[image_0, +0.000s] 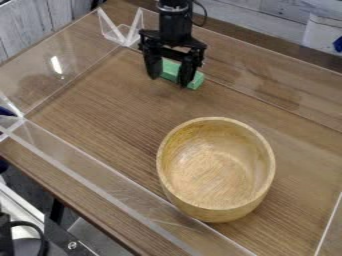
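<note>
My black gripper (171, 54) hangs from the top of the camera view, its dark fingers spread open over a green block (187, 76) on the wooden table. The gripper hides part of the block, and I cannot tell whether they touch.
A large round tan bowl (217, 200) stands in the lower middle. A clear plastic object (118, 28) is at the upper left. Black cables lie at the lower left. The table left and right of the block is clear.
</note>
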